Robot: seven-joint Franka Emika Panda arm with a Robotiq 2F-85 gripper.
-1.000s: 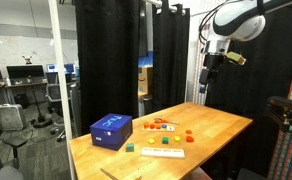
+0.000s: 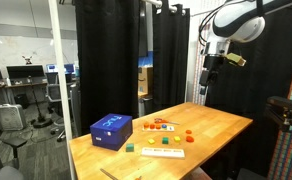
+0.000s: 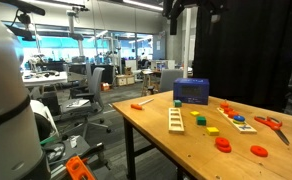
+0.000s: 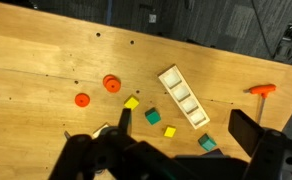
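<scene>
My gripper hangs high over the table, its two black fingers spread wide apart with nothing between them. Below it in the wrist view lies a pale compartment tray (image 4: pixel 184 97), which looks empty. Two red discs (image 4: pixel 111 83) are left of the tray. Around its lower left are yellow blocks (image 4: pixel 131 102) and a green block (image 4: pixel 153 117). A teal block (image 4: pixel 207 142) is partly hidden beside the right finger. Farther right lies an orange-handled tool (image 4: pixel 261 90).
A blue box (image 2: pixel 111 131) stands toward the back of the table. Red-handled scissors or pliers (image 3: pixel 274 125) and a small board with coloured pieces (image 3: pixel 238 122) lie nearby. The table's right part (image 2: pixel 214 121) is bare in the first exterior view.
</scene>
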